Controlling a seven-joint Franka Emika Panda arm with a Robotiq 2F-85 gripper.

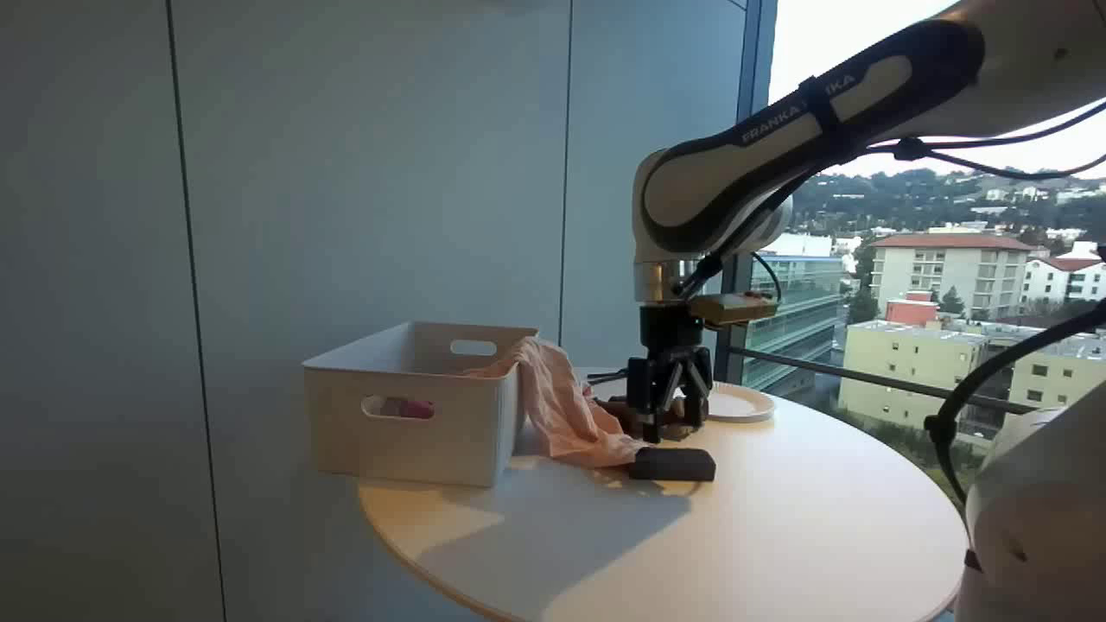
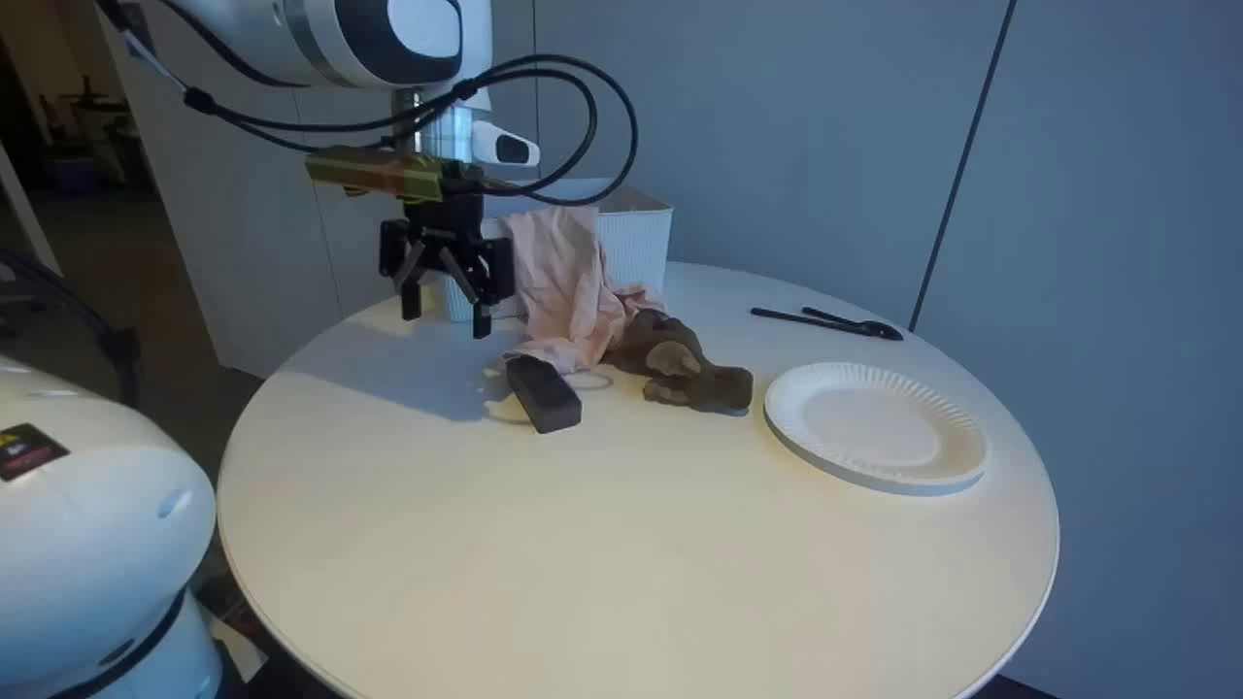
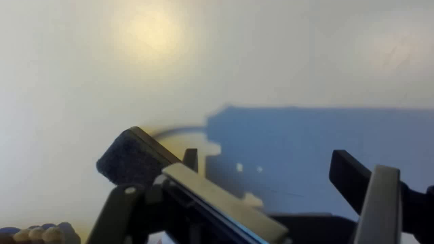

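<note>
My gripper (image 2: 446, 313) hangs above the table with its fingers spread and nothing between them. In the wrist view, a dark eraser-like block (image 3: 128, 158) lies just outside the left finger (image 3: 190, 158), partly hidden by it. The same block (image 2: 544, 394) rests on the table by the lower end of a pink cloth (image 2: 554, 274). That cloth drapes over the rim of a white box (image 1: 409, 435) down to the tabletop. A brown plush toy (image 2: 699, 371) lies on its side by the cloth.
A white paper plate (image 2: 804, 402) sits to the right, with black utensils (image 2: 822, 321) behind it. Something pink (image 1: 415, 409) shows through the box's handle hole. The front of the round table (image 2: 653, 559) is clear.
</note>
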